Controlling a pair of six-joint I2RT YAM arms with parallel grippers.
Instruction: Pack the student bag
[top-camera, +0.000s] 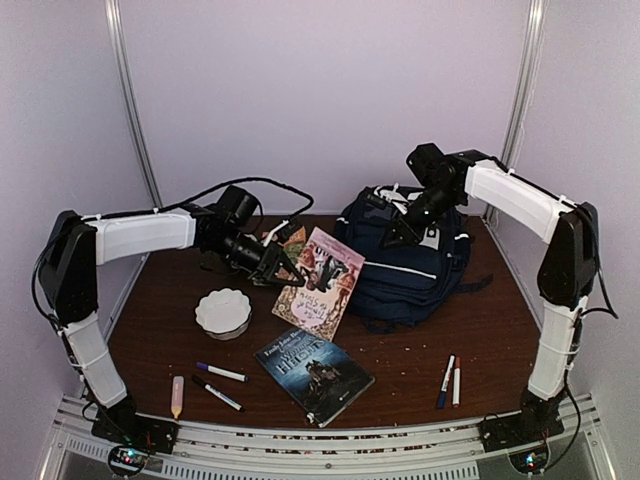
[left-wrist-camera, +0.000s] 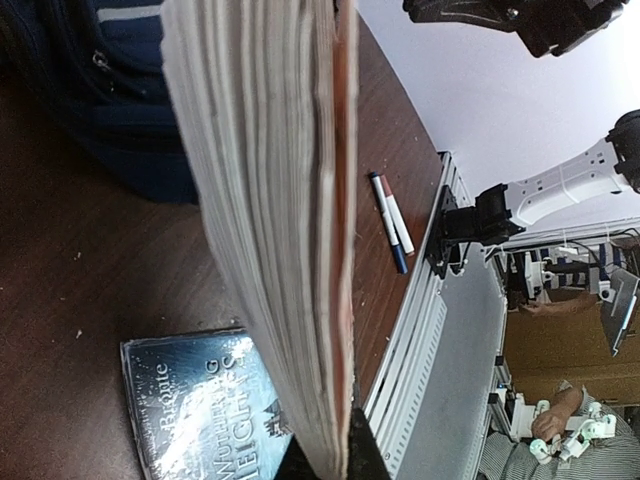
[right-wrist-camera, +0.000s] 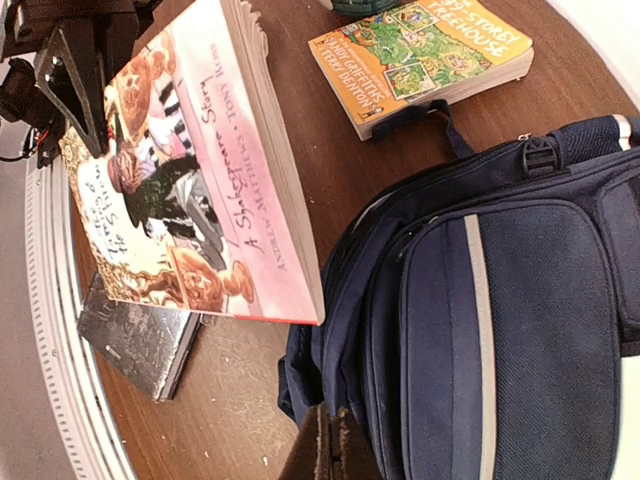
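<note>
My left gripper (top-camera: 285, 270) is shut on the pink Shakespeare Story book (top-camera: 320, 285), held tilted in front of the navy backpack (top-camera: 405, 285); its page edges (left-wrist-camera: 265, 200) fill the middle of the left wrist view. My right gripper (top-camera: 395, 235) is above the backpack, shut, nothing seen between its fingertips in the right wrist view (right-wrist-camera: 327, 440). The orange Treehouse book (right-wrist-camera: 420, 60) lies behind, and the Wuthering Heights book (top-camera: 310, 370) lies flat at the front.
A white bowl (top-camera: 222, 310) sits left of centre. Pens (top-camera: 220, 395) and a pink marker (top-camera: 177, 395) lie front left, two more pens (top-camera: 445, 380) front right. Table space is clear right of the Wuthering Heights book.
</note>
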